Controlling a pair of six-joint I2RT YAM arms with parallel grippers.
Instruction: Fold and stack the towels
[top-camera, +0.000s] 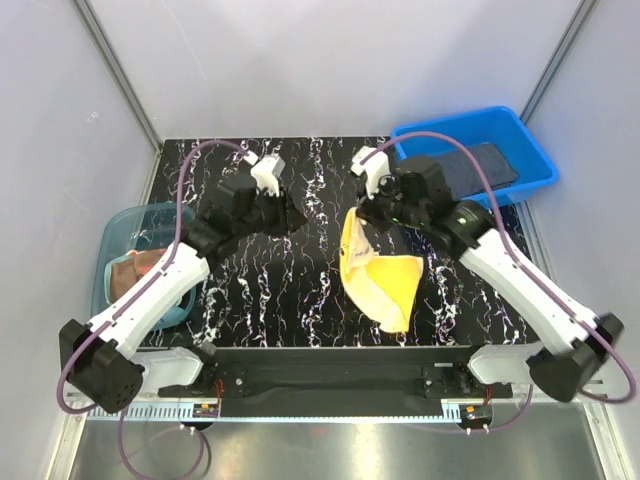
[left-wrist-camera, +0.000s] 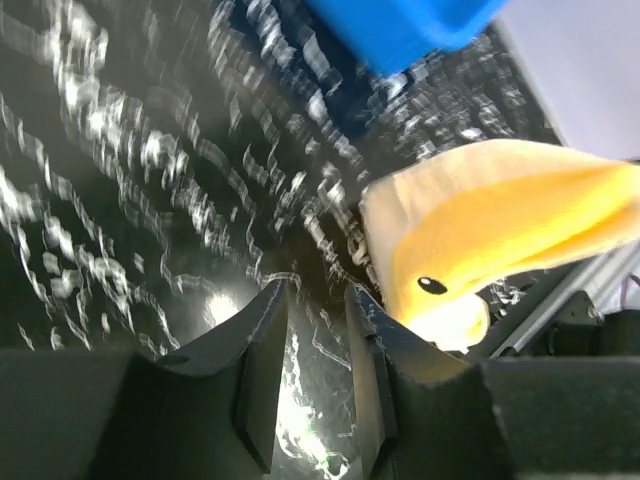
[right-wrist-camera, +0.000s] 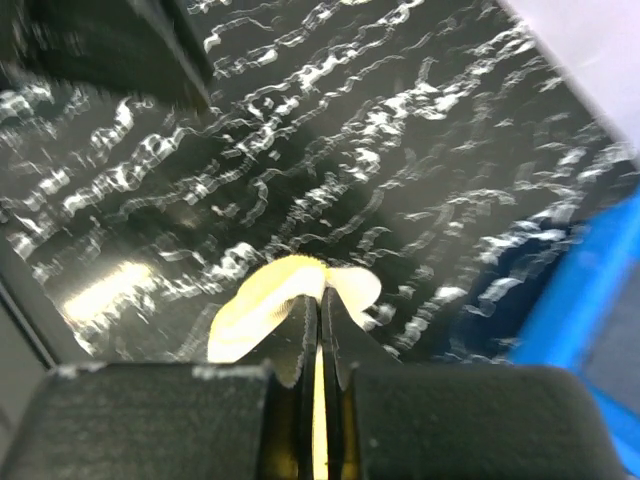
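A yellow towel (top-camera: 397, 283) with a paler side hangs in folds above the dark tabletop right of centre. Its raised corner is pinched by my right gripper (top-camera: 366, 214), which is shut; in the right wrist view the cloth (right-wrist-camera: 290, 290) shows just beyond the fingertips. My left gripper (top-camera: 294, 218) stands open to the left of the towel, with nothing between its fingers. From the left wrist view, the hanging yellow cloth (left-wrist-camera: 480, 225) is off to the right. A dark grey folded towel (top-camera: 465, 170) lies in the blue bin (top-camera: 540, 165).
At the left, a translucent teal bin (top-camera: 112, 240) holds crumpled orange-brown and other cloth (top-camera: 130, 272), partly covered by my left arm. The black, white-veined tabletop (top-camera: 290, 300) is bare in the middle and front, except for the yellow towel.
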